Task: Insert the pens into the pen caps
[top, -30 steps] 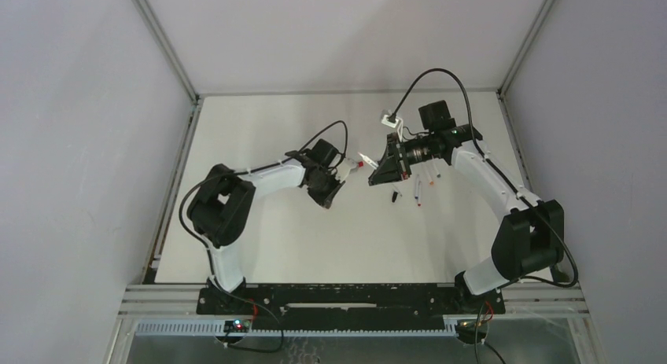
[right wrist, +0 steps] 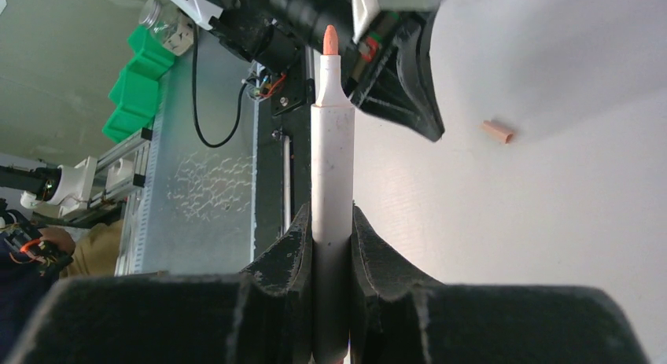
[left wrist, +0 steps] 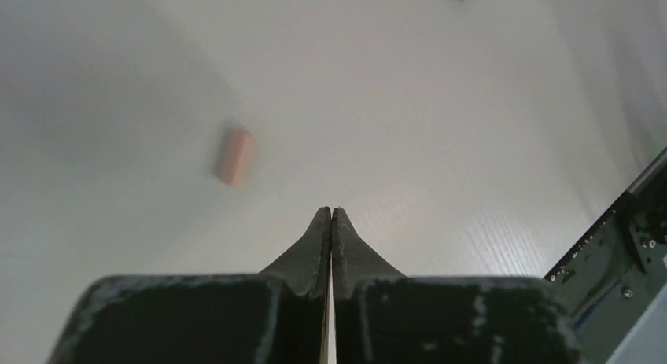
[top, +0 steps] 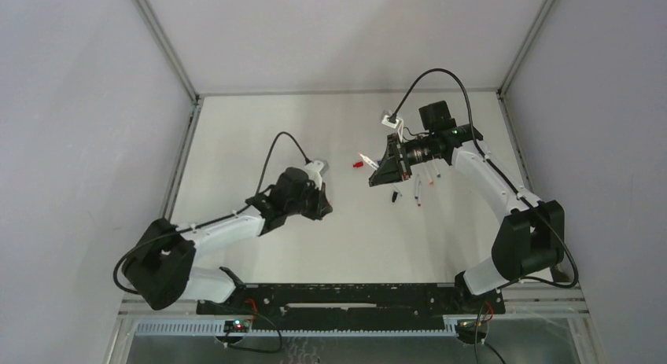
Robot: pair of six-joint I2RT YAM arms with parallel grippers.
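Note:
My right gripper is shut on a white marker (right wrist: 333, 159), its orange tip bare and pointing up; in the top view the marker (top: 368, 161) slants above the table's middle. My left gripper is shut, nothing clear between its fingertips, left of and lower in the top view than the right one. A small orange cap (left wrist: 237, 157) lies on the table in the left wrist view, also visible as a loose cap (right wrist: 496, 131) in the right wrist view. A red cap (top: 358, 164) and several pens (top: 418, 191) lie near the right arm.
The white table (top: 236, 136) is mostly clear at the back left and front middle. Black frame rail (top: 330, 293) runs along the front edge; white walls stand on three sides.
My left arm has swung toward the front left, its gripper drawing slightly back from the right one. Its fingers have just closed without catching the small orange cap, which still lies on the table. The right arm and the marker it holds look unchanged.

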